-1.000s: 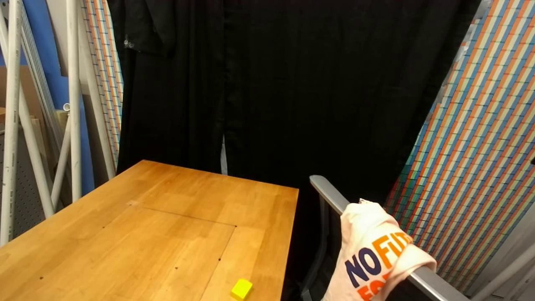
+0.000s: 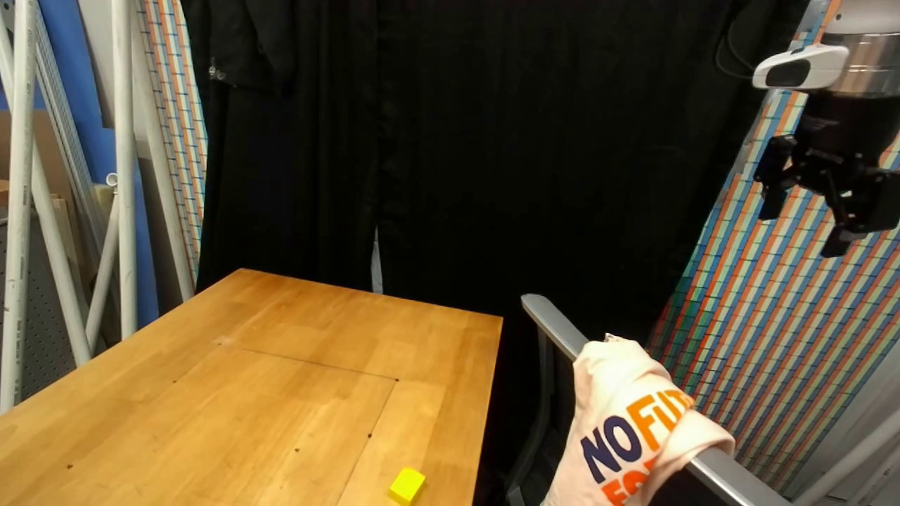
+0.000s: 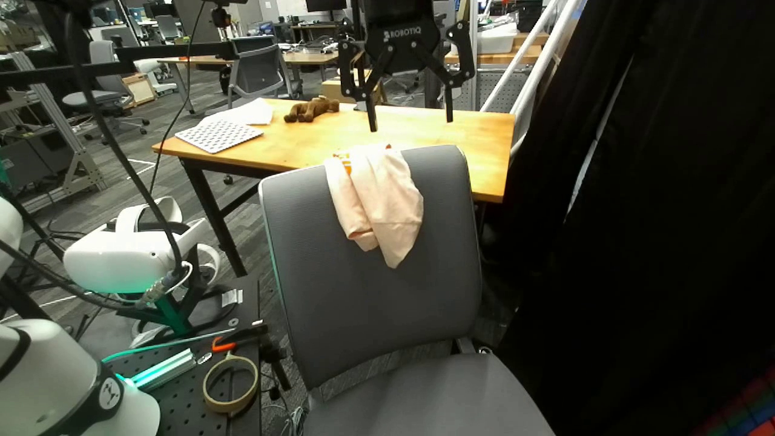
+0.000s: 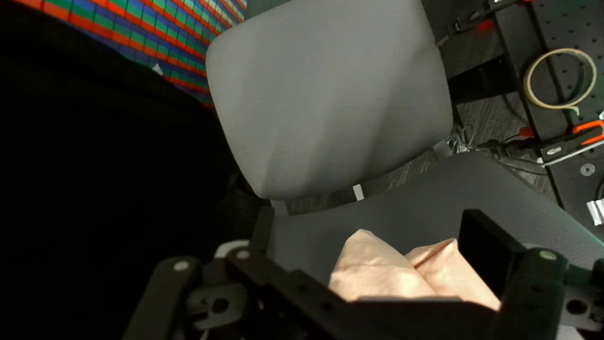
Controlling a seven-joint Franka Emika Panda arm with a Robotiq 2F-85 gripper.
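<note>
A pale peach cloth (image 2: 612,405) with dark and orange lettering is draped over the top of a grey chair's backrest (image 3: 363,290). Above and apart from the cloth (image 3: 392,200) in exterior view 2, my gripper (image 3: 411,125) points down with its fingers spread and empty. At the right of exterior view 1 the gripper (image 2: 801,228) hangs high over the chair side. In the wrist view, part of the cloth (image 4: 376,271) shows low between the two fingers, its lower part hidden by the gripper's body.
Behind the chair stands a wooden table (image 2: 278,405) with a yellow block (image 2: 407,486) near its edge. A brown plush toy (image 3: 312,109) and a white patterned sheet (image 3: 218,135) lie on it. A cart with a tape roll (image 3: 230,385) and a white headset (image 3: 127,258) flanks the chair. Black curtain borders the other side.
My gripper has come into exterior view 1 from the right edge, moving left. The cloth and the yellow block have not moved.
</note>
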